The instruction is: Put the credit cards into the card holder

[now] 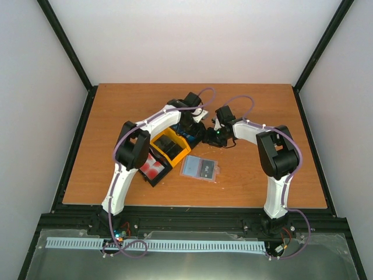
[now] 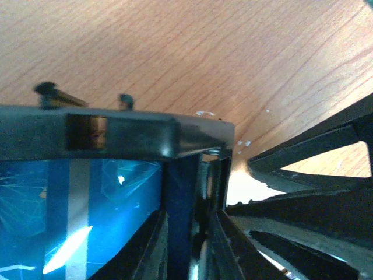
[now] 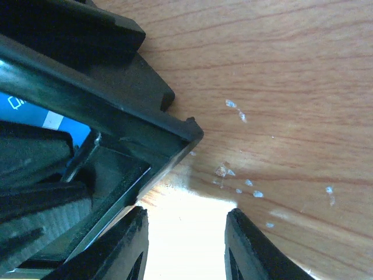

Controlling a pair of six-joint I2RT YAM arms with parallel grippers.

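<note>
The card holder has several compartments: black with red cards [image 1: 151,167], yellow [image 1: 178,156], and black with blue cards [image 2: 116,210] at the back, where both grippers are. My left gripper is over the edge of the blue cards inside that compartment's black rim; whether it grips anything is unclear. My right gripper stands part open beside the holder's outer corner, nothing visible between its fingers. Clear sleeves with light and dark cards [image 1: 199,168] lie on the table in front.
The wooden table [image 1: 280,99] is clear at the right and the far left. The two arms are close together over the back of the holder, the left wrist near the right gripper.
</note>
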